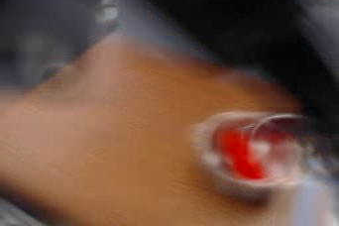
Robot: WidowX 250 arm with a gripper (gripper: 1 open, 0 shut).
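A steel pot [220, 163] with a red object [243, 154] inside sits on the right part of the wooden table. The whole view is badly blurred. A large dark shape, likely part of the arm, fills the upper right; my gripper's fingers cannot be made out.
The wooden table [106, 141] is bare left of and in front of the pot. Grey surfaces [40, 32] lie beyond its far left edge.
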